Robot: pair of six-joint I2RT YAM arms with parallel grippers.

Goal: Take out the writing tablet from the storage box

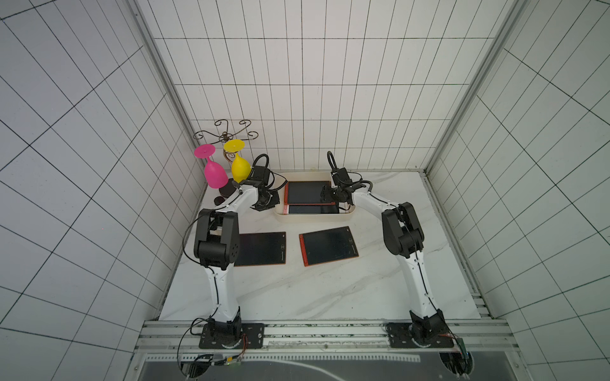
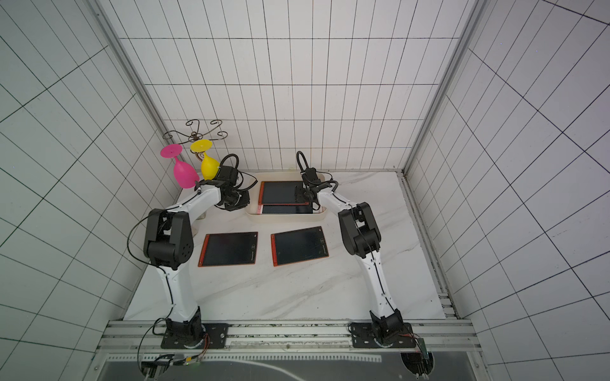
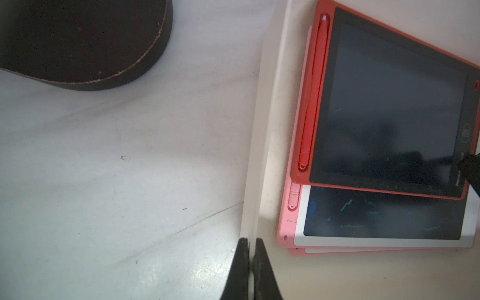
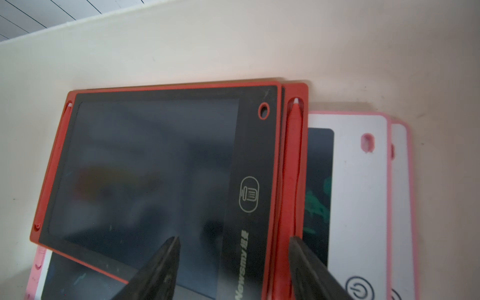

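In the cream storage box [image 1: 314,217], a red-framed writing tablet [image 4: 150,170] with a dark screen lies on top. Under its right edge shows a second red tablet's pen slot [image 4: 290,200]; pink-framed tablets [image 4: 357,200] lie below. My right gripper is part open over the top tablet's right end, one finger [image 4: 162,260] over the screen, the other [image 4: 302,260] at the pen slot; whether they touch cannot be told. Shut, my left gripper hangs over the box's left wall, the thin wall between its fingertips.
Two tablets lie on the table before the box, one [image 2: 228,248] at left, one [image 2: 300,245] in the middle. Pink [image 1: 216,174] and yellow [image 1: 240,168] goblets hang on a rack behind the left arm. The table's right side is clear.
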